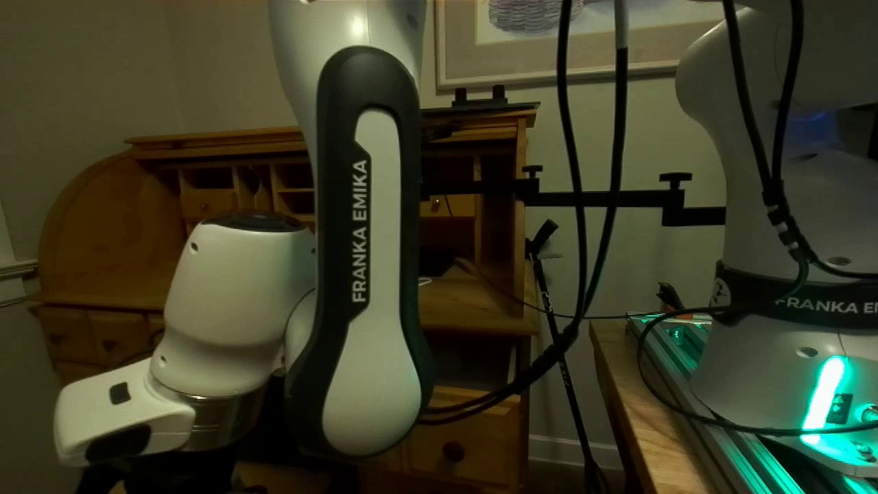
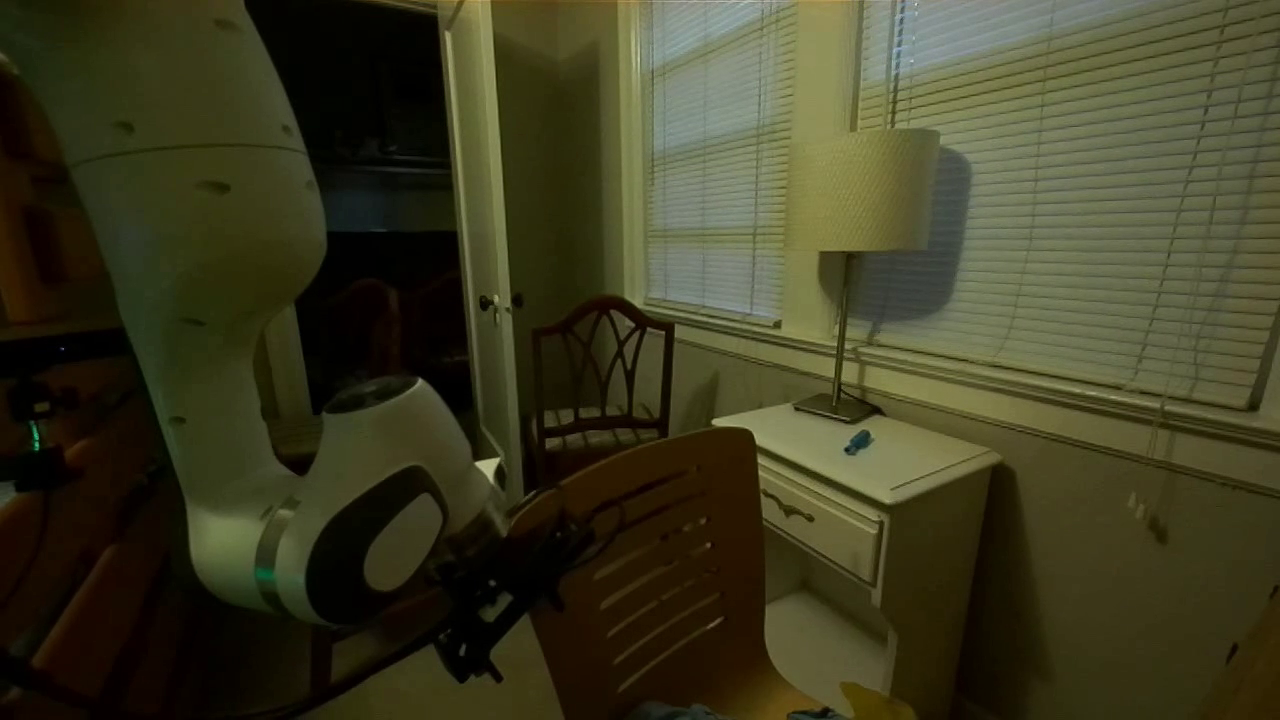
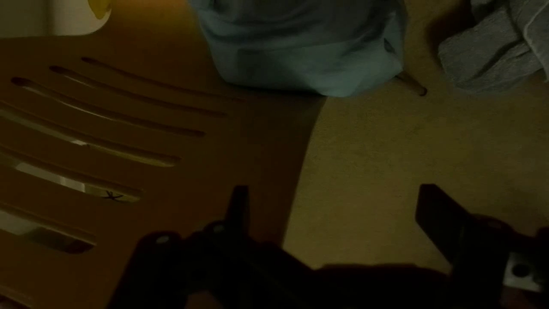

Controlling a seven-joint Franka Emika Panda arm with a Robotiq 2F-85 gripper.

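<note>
In the wrist view my gripper stands open, its two dark fingers wide apart with nothing between them. Ahead of the fingers, at the top of that view, lies a blue-grey cloth by the wooden chair. A second, greyer cloth rests on the pale floor at the top right. Seen from exterior view 2, the dark gripper hangs just left of the slotted chair back. Only a sliver of blue cloth shows at that view's bottom edge. Exterior view 1 does not show the fingertips.
A white side table carries a lamp and a small blue object. Something yellow is near the chair seat. A dark chair stands behind. Bare floor lies right of the chair in the wrist view.
</note>
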